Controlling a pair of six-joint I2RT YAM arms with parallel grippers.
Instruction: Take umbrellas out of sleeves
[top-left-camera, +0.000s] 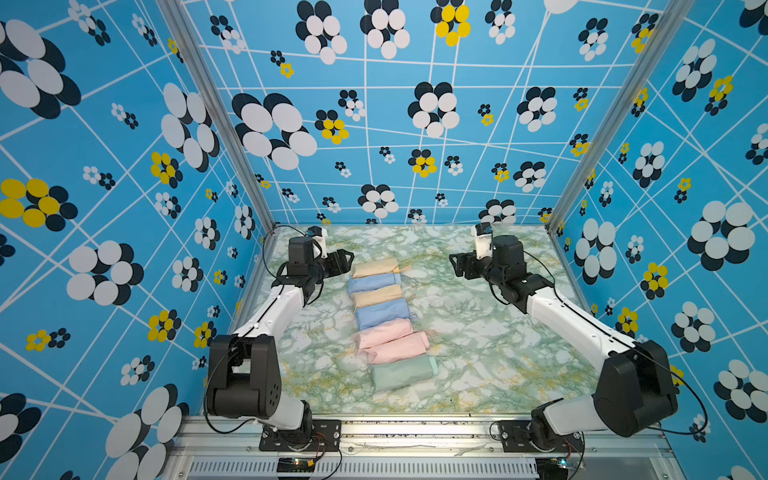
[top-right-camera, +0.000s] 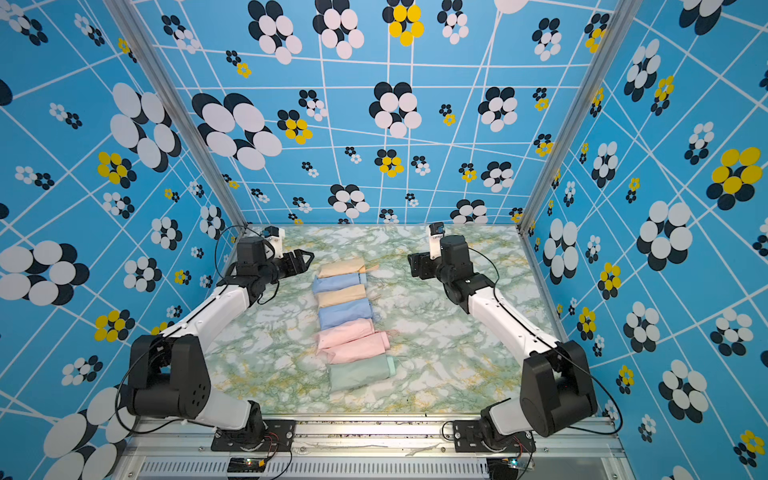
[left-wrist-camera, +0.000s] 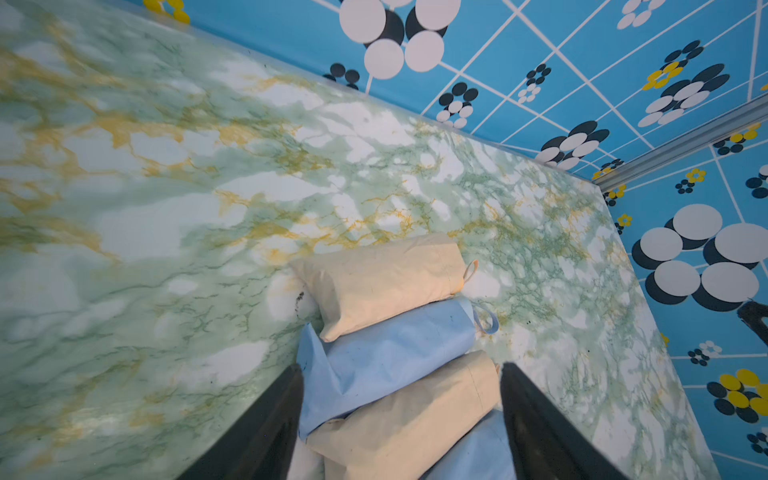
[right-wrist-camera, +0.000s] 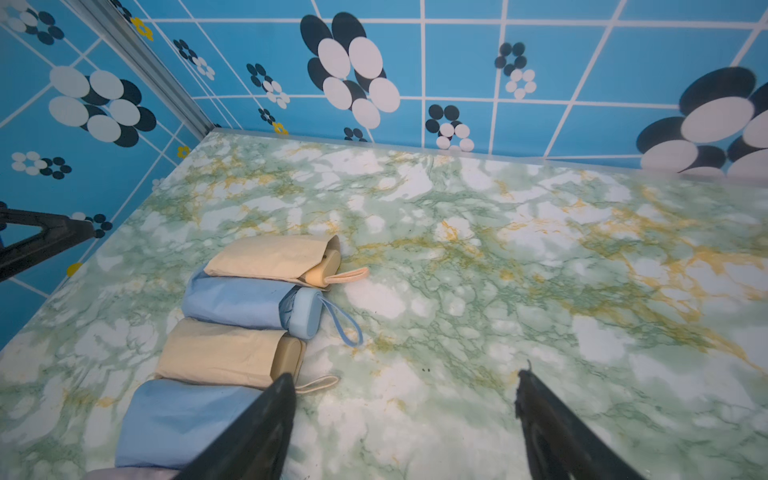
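Several sleeved umbrellas lie in a column left of the table's middle. Farthest back is a beige one (right-wrist-camera: 268, 257), followed by a blue one (right-wrist-camera: 240, 302), another beige one (right-wrist-camera: 220, 352) and a second blue one (right-wrist-camera: 180, 424). Two pink ones (top-left-camera: 396, 348) and a green one (top-left-camera: 404, 373) lie nearer the front. Umbrella ends and wrist loops show at the right openings of the back three sleeves. My left gripper (top-left-camera: 342, 262) hovers left of the back beige umbrella, part open and empty. Well to the right of the column, my right gripper (top-left-camera: 457, 265) is also part open, nothing between its fingers.
The marbled table (top-left-camera: 496, 352) is bare right of the umbrellas, and a narrower bare strip runs along their left. Patterned blue walls (top-left-camera: 432, 184) close off the back and sides. A metal rail (top-left-camera: 416, 428) borders the front.
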